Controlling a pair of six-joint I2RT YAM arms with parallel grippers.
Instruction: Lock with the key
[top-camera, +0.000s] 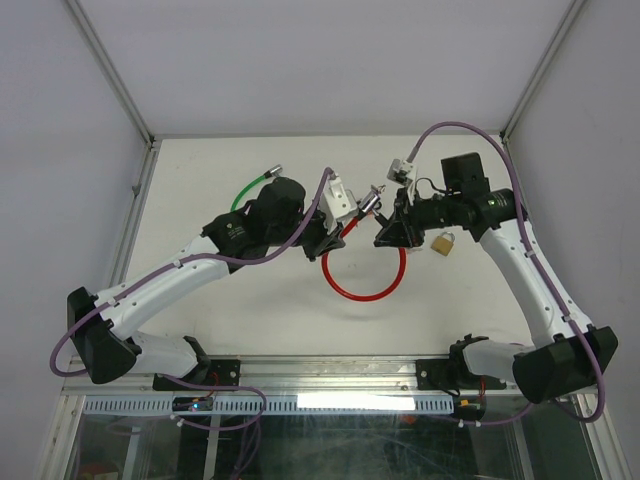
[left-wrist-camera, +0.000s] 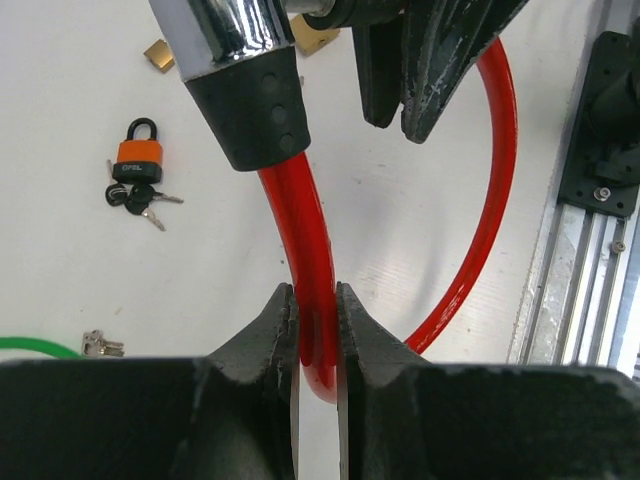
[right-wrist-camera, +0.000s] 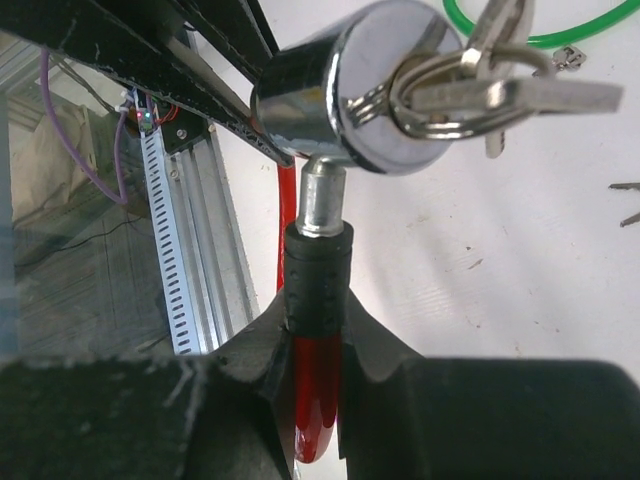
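A red cable lock loops below both grippers; its red cable (top-camera: 365, 298) shows in the top view. In the left wrist view my left gripper is shut on the cable close under the black collar of the silver lock head (left-wrist-camera: 230, 30). My right gripper is shut on the cable's other end, at its black sleeve (right-wrist-camera: 318, 275). From that sleeve a metal pin (right-wrist-camera: 322, 198) rises against the side of the lock head; how deep it sits is hard to tell. Keys (right-wrist-camera: 510, 95) on a ring hang from the lock head's face.
A green cable lock (top-camera: 250, 185) lies at the back left. An orange padlock (left-wrist-camera: 138, 160) with keys (left-wrist-camera: 140, 198) and a brass padlock (top-camera: 443, 242) also rest on the white table. The table's front middle (top-camera: 290, 320) is clear.
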